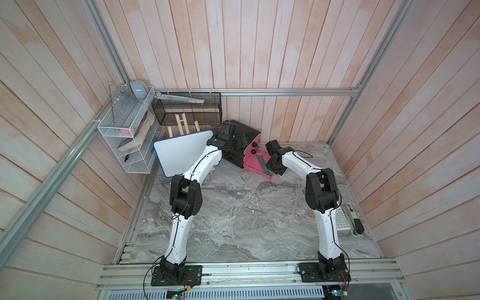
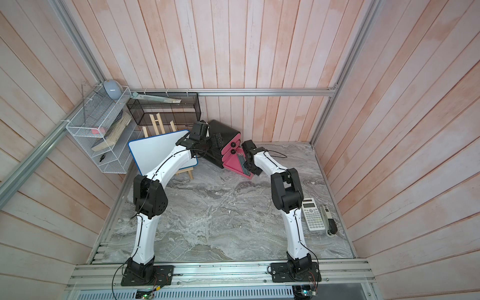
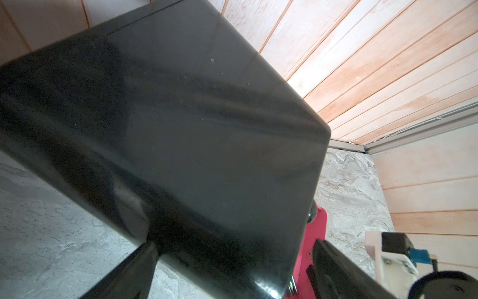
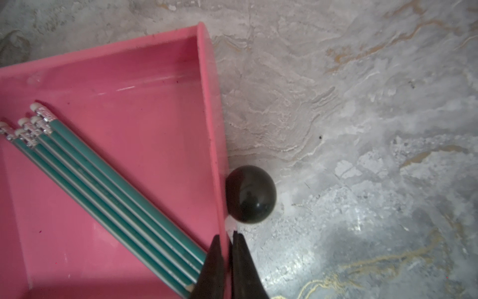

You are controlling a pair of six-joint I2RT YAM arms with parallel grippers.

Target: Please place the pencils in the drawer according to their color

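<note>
A pink drawer [image 1: 252, 165] is pulled out of the black drawer unit [image 3: 174, 139], with several teal pencils [image 4: 114, 184] lying inside it. My right gripper is shut on the drawer's wall near a round black knob [image 4: 250, 194]. My left gripper is up against the black unit, whose body fills most of the left wrist view; its fingers are at that view's lower edge, apart, and whether anything is between them beyond the unit's body is unclear.
A whiteboard [image 1: 177, 155] on a wooden easel stands left of the unit, below wire racks [image 1: 125, 107]. A calculator [image 2: 312, 215] and another device lie at the front right. The middle of the table is clear.
</note>
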